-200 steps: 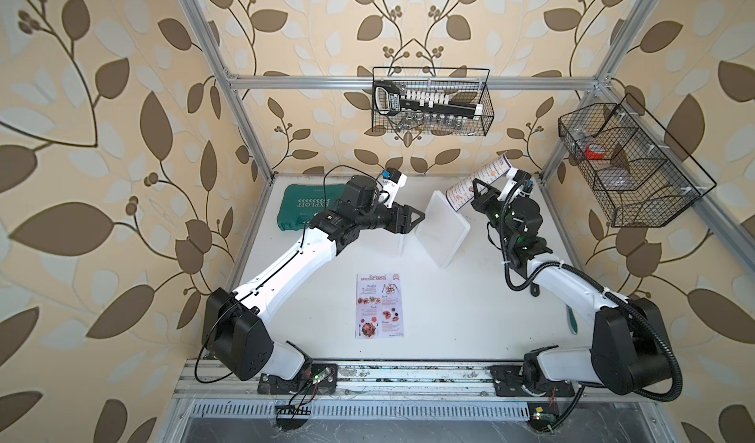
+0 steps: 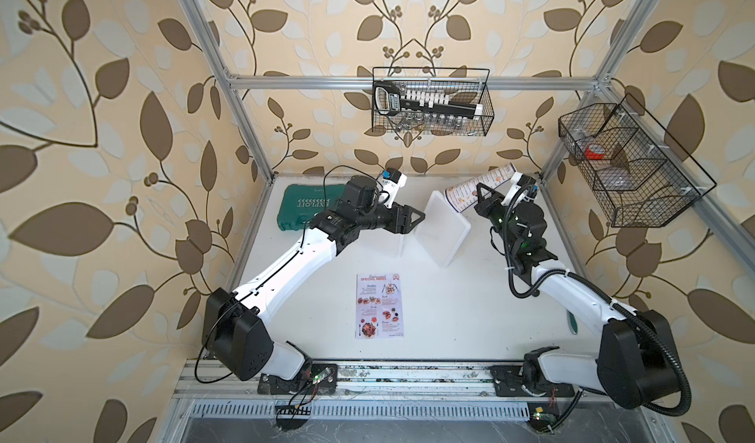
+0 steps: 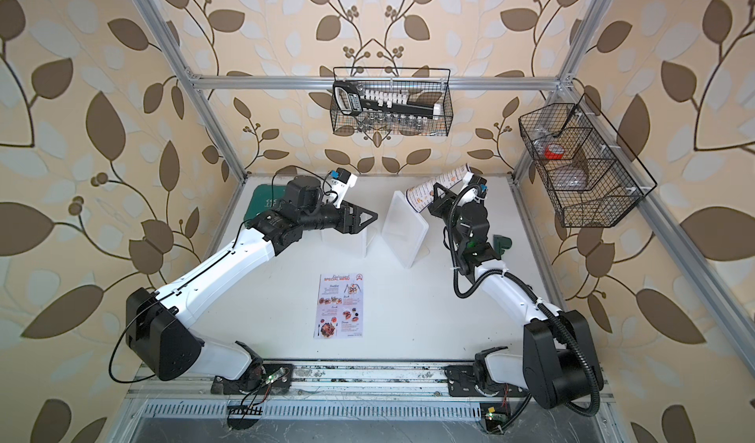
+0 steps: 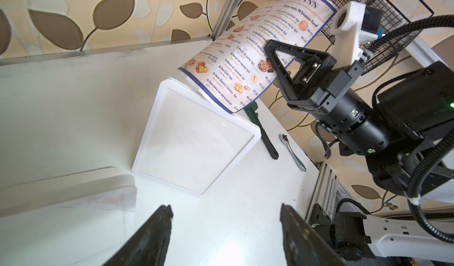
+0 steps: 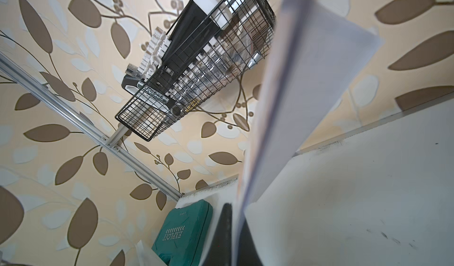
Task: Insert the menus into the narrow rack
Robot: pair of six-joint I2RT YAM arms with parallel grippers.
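Note:
My right gripper is shut on a blue-edged menu [image 4: 250, 53], held tilted and slightly curved. The menu's lower edge meets the top of a white upright rack [image 4: 198, 138]; whether it sits inside the slot cannot be told. To the rack's left, my left gripper stands part open and empty, the rack beyond its fingers [image 4: 158, 235]. A second white holder [image 4: 71, 204] is at the lower left of the left wrist view, with reddish lettering showing at its end. Another menu [image 2: 379, 307], printed with food pictures, lies flat near the table's front.
A green case [image 2: 310, 205] sits at the back left. Green-handled tools [image 4: 264, 133] lie on the right side of the table. Wire baskets [image 2: 431, 104] hang on the back and right. Table space in front of the rack is clear.
The right arm has shifted slightly to the right, and the held menu's upper end has moved right and down a little. The left arm looks unmoved.

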